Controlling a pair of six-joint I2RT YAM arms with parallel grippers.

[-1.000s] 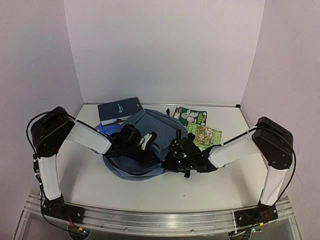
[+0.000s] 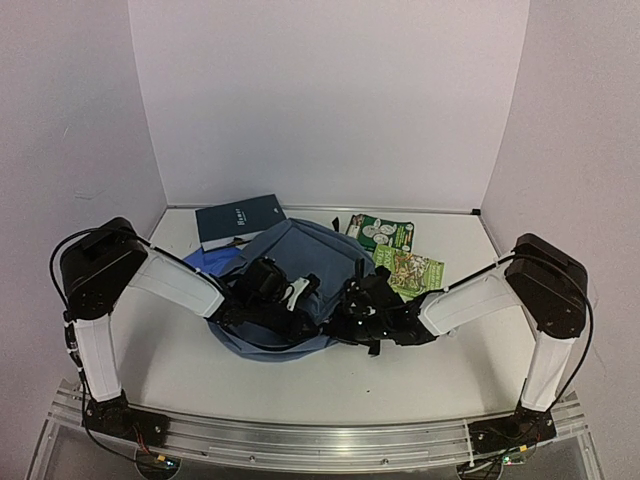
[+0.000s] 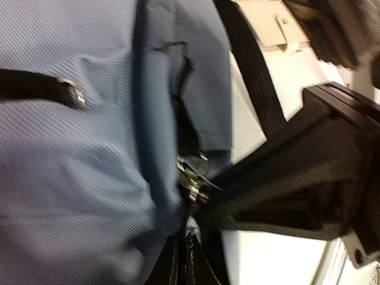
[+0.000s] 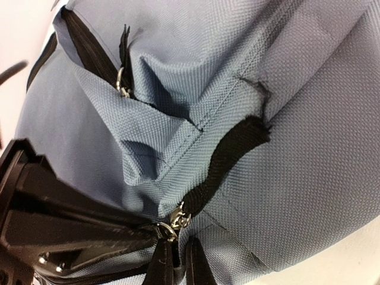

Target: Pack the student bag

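A blue-grey bag (image 2: 300, 232) lies in the middle of the table, its front part covered by both arms. My left gripper (image 2: 312, 328) and right gripper (image 2: 326, 326) meet almost tip to tip over its front edge. In the left wrist view my gripper is shut beside a zip's metal slider (image 3: 193, 178); what lies between its fingers is unclear. In the right wrist view my gripper is shut on a fold of the bag's fabric, close under a slider with a black pull tab (image 4: 222, 160).
A dark book (image 2: 240, 222) rests at the back left, with a blue item (image 2: 212, 260) beside the bag. Two green booklets, one darker (image 2: 380, 232) and one lighter (image 2: 410, 270), are right of the bag. The table's front strip is clear.
The left arm and gripper have shifted slightly toward the table's front. My right arm and the bag look nearly unchanged.
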